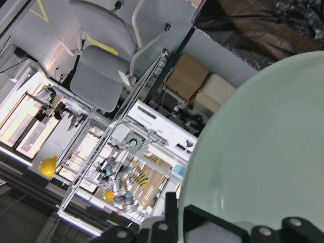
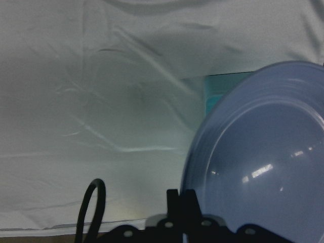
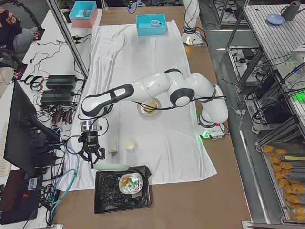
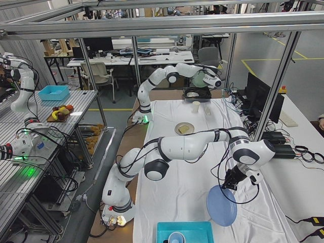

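My left gripper (image 3: pixel 94 160) is shut on the pale green plate (image 3: pixel 111 167), which is tipped nearly edge-on above the near edge of a black-lined tray (image 3: pixel 102 200). It fills the right of the left wrist view. A foil bowl with colourful contents (image 3: pixel 129 182) sits in the tray. In the camera right view, my right gripper (image 4: pixel 228 185) is shut on the rim of a blue plate (image 4: pixel 221 207), held over the white cloth beside a turquoise bin (image 4: pixel 185 224).
A beige cup (image 3: pixel 129 144), a pale block (image 3: pixel 113 145) and a dish with yellowish contents (image 4: pixel 184 128) stand on the cloth (image 3: pixel 138 57). A monitor (image 3: pixel 19 138) and cables line the left side. The middle of the cloth is largely clear.
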